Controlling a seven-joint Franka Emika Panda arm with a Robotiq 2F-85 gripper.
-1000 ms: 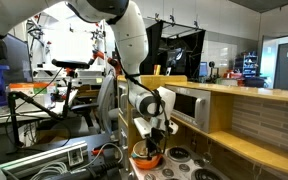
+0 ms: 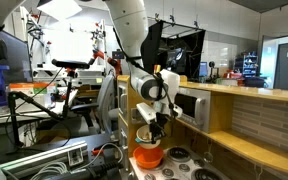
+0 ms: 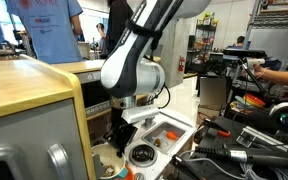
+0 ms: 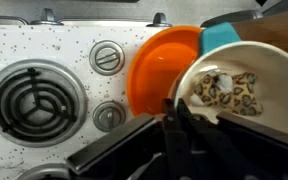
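Filling the right of the wrist view is a cream-white pot (image 4: pixel 277 108) with a teal handle (image 4: pixel 219 35). A brown, patterned piece (image 4: pixel 246 100) lies inside it. My gripper is shut on the pot's near rim, with the rim between its fingers. Below and beside the pot is an orange bowl (image 4: pixel 160 65), partly hidden by it. From exterior view 1, the orange bowl (image 2: pixel 148 158) rests on the white stove top, and the pot (image 2: pixel 144 135) hangs just above it.
Coil burners (image 4: pixel 36 103) and control knobs (image 4: pixel 108 57) lie left of the bowl in the wrist view. A silver microwave (image 2: pixel 191 107) and a long wooden shelf (image 2: pixel 254 145) stand close behind the arm's work area.
The gripper has risen with the pot, which sat low at the orange bowl before. The orange bowl now shows clear beneath it.
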